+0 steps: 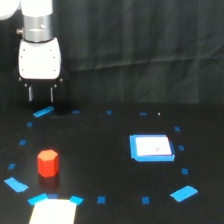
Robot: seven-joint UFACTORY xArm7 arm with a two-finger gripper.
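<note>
Above the back left of the black table hangs my gripper [41, 94], pointing down. Its two thin fingers stand apart with nothing between them. A red block [48, 163] with a hexagonal outline rests on the table nearer the camera, well below the gripper in the view and clear of it. Toward the right lies a white rectangular piece [153, 146] on a blue backing [133, 147]. At the front edge of the view is a pale yellow-white square [53, 212], cut off by the frame.
Small blue tape marks dot the table, with longer strips such as the left strip [16, 185] and the right strip [184, 193]. A dark curtain [140, 50] closes off the back. The middle of the table is bare.
</note>
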